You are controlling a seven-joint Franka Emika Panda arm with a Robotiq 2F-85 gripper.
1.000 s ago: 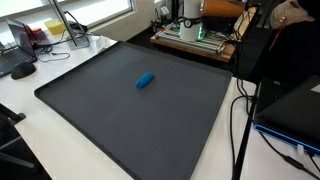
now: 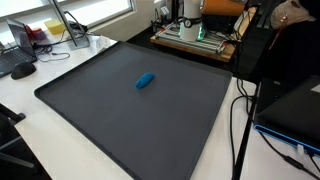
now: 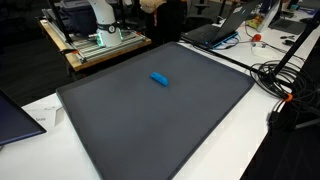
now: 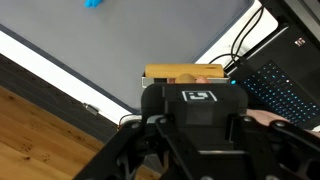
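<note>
A small blue object (image 2: 145, 80) lies by itself on the dark grey board (image 2: 120, 115). From the other side, exterior view 2 shows the same blue object (image 3: 159, 78) toward the board's far part. Only a corner of it shows at the top left of the wrist view. My gripper is shut on a wooden-coloured bar (image 4: 185, 71), well away from the blue object. The body of the gripper hides much of what lies below the bar. Neither exterior view shows the fingers clearly.
A laptop (image 2: 15, 58) and a mouse (image 2: 23, 70) stand on the white table beyond the board. Cables (image 3: 285, 75) run along one side of the table. Most of the board is bare.
</note>
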